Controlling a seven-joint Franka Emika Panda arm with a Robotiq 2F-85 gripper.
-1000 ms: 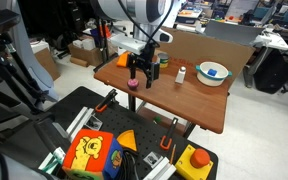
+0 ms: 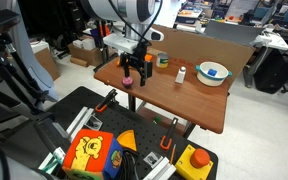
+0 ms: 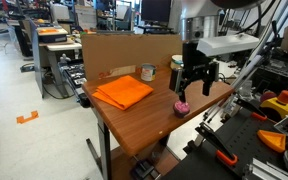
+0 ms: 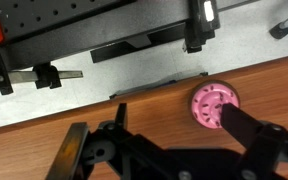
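Observation:
A round pink object (image 2: 128, 83) lies near the front left edge of the brown table. In exterior view 2 the pink object (image 3: 182, 107) sits just below one finger of my gripper (image 3: 204, 86). My gripper is open in the wrist view, its two dark fingers wide apart with bare tabletop between them. There, the right finger (image 4: 252, 140) overlaps the lower right of the pink object (image 4: 215, 102), so the object lies toward that finger rather than centred. Whether they touch, I cannot tell.
An orange cloth (image 3: 122, 90) lies on the table, with a can (image 3: 148, 72) behind it. A white bottle (image 2: 180, 75) and a blue-and-white bowl (image 2: 214, 72) stand farther back. Toward the front are a colourful toy box (image 2: 88, 152) and an orange wedge (image 2: 127, 138). The table's right half is mostly clear.
My gripper has shifted left in exterior view 1, toward the side with the pink object. The pink object appears to have shifted left along with the gripper.

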